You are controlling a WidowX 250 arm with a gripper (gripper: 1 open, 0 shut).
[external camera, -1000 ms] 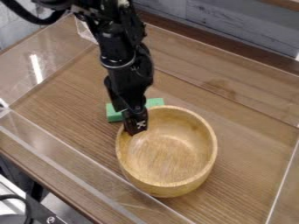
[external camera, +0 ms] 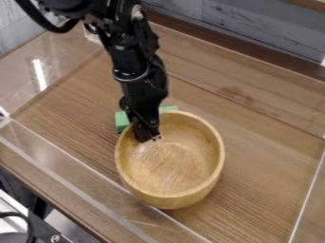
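My black gripper reaches down from the top of the view to the upper left rim of a large tan bowl and is shut on that rim, as far as can be seen; its fingertips are dark and partly merged. A green object lies just behind the bowl, partly hidden by the gripper and the bowl.
The wooden table is clear to the right and at the back. A pale wall runs along the back. A clear edge strip crosses the front left, with dark cables at the lower left corner.
The gripper has moved slightly lower at the bowl's rim, and the bowl has shifted a little to the left.
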